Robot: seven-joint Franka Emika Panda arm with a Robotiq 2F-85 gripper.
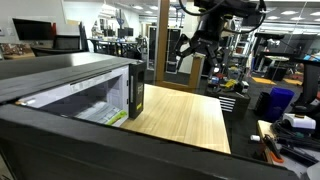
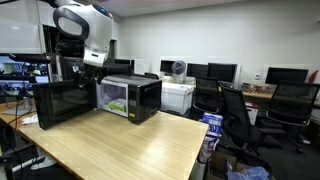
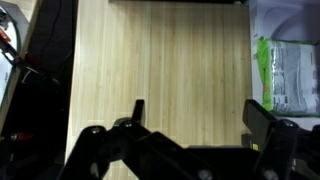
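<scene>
Over the wooden table (image 1: pixel 185 122) hangs my gripper (image 1: pixel 198 61), its fingers spread wide. Only bare tabletop shows between them in the wrist view, where the gripper points down. A microwave (image 2: pixel 146 98) stands at the table's far side in the second exterior view, its dark door (image 2: pixel 65 102) swung open. Inside it lies a package with green and white colouring (image 3: pixel 291 75), at the right of the wrist view. My gripper is apart from both microwave and package.
The open door and the microwave's control-panel side (image 1: pixel 136 88) border the space near the arm. Most of the tabletop (image 2: pixel 140 145) is clear. Office chairs (image 2: pixel 237 115) stand beyond the table, and a box (image 2: pixel 211 135) is beside it.
</scene>
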